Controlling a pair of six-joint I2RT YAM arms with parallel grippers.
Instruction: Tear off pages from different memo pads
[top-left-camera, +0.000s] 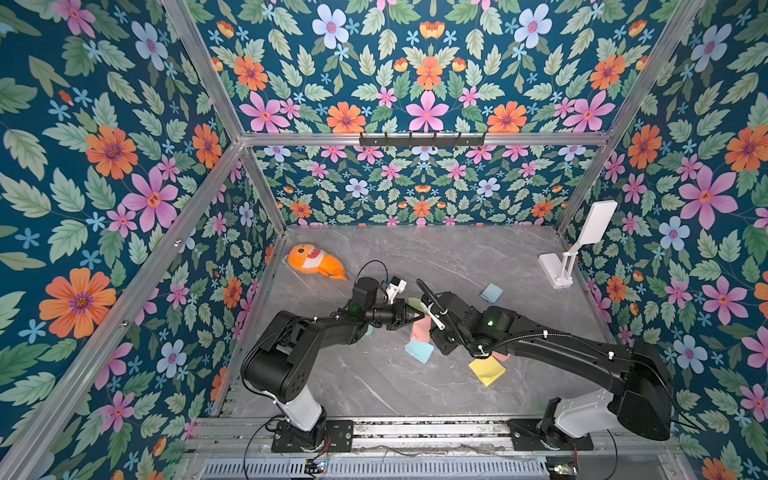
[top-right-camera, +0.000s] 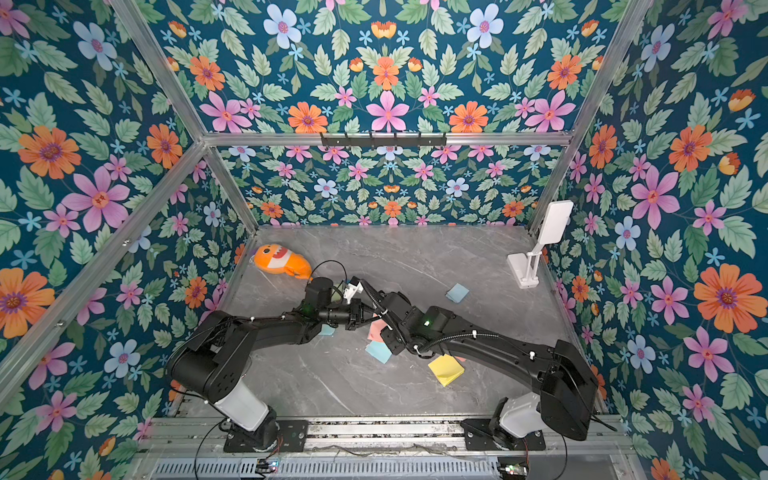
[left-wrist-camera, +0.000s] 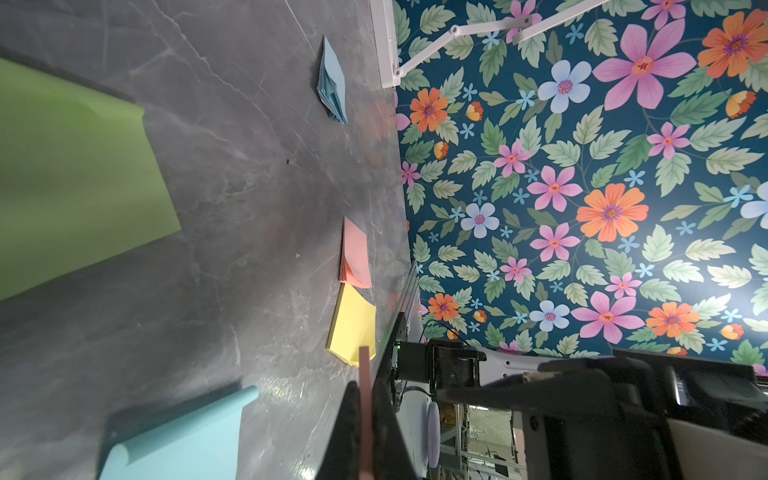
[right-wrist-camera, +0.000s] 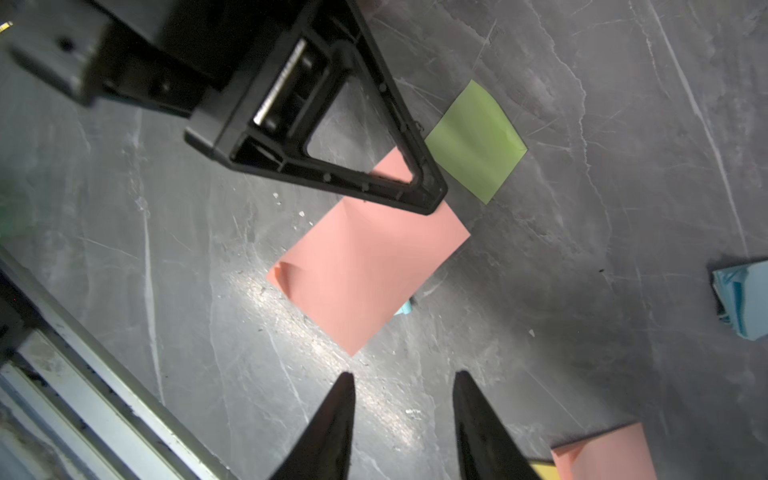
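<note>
A loose pink page hangs from my left gripper, which is shut on it; the left wrist view shows the sheet edge-on as a thin strip between the fingertips. Close by, my right gripper has its fingers apart and nothing between them. The blue pad (top-left-camera: 491, 293) lies toward the back right. Side by side at the front right are the yellow pad (left-wrist-camera: 352, 324) and the pink pad (left-wrist-camera: 356, 254), the latter mostly covered by the right arm in the top left view.
Loose on the table lie a green page (right-wrist-camera: 480, 144) and a curled light blue page (left-wrist-camera: 192, 436). An orange plush toy (top-left-camera: 316, 261) rests at the back left. A white lamp (top-left-camera: 557, 270) stands at the back right. The back middle of the table is clear.
</note>
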